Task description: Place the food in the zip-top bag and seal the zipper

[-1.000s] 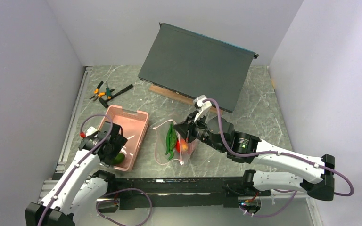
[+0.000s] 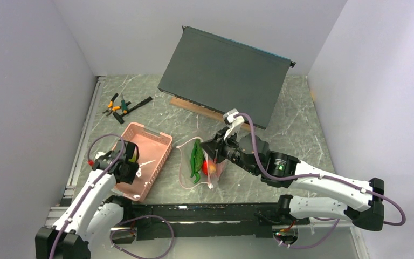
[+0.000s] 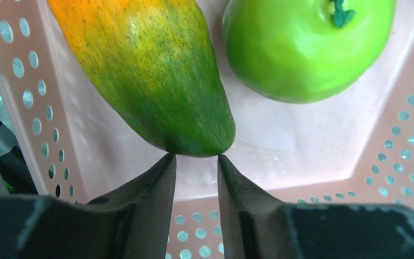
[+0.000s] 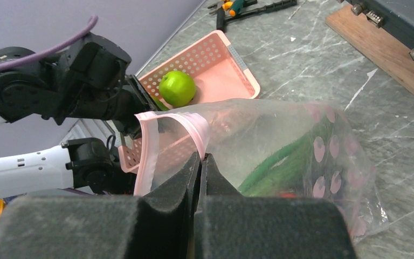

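Observation:
In the left wrist view a green-and-orange papaya-like fruit (image 3: 161, 70) lies in the pink basket (image 3: 323, 181), beside a round green fruit (image 3: 307, 43). My left gripper is part open inside the basket. Its fingertips straddle the papaya's lower end, and bare basket shows in the gap below. On the table, my right gripper is shut on the pink zipper rim (image 4: 194, 127) of the clear bag (image 4: 237, 121), lifting that edge. Through the plastic show green peppers (image 2: 196, 159) and a red-orange piece (image 2: 208, 168).
Pliers and a hammer-like tool (image 2: 132, 110) lie behind the basket. A large dark panel (image 2: 226, 73) and a wooden strip (image 2: 197, 108) are at the back. Table right of the bag is mostly bare beneath my right arm.
The basket has turned slightly clockwise. The green end formerly seen in the near part of the basket is out of sight.

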